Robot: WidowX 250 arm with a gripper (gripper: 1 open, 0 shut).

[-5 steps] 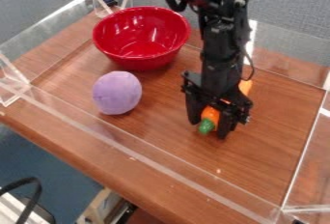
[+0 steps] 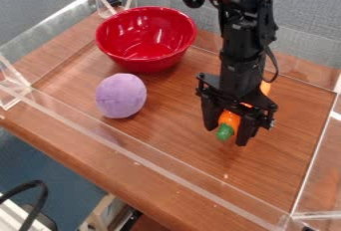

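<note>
The black gripper (image 2: 234, 125) is low over the right half of the wooden table, its fingers around a small orange object with a green tip, like a toy carrot (image 2: 228, 125). The fingers are closed on it. A second orange item (image 2: 265, 88) lies partly hidden behind the arm. A purple ball (image 2: 122, 96) sits to the left, and a red bowl (image 2: 146, 38) stands at the back left.
Clear low walls edge the wooden table (image 2: 147, 165). The front and centre of the table are free. A dark cable lies off the table at the lower left.
The gripper has shifted slightly to the right in view, and the orange object has moved with it.
</note>
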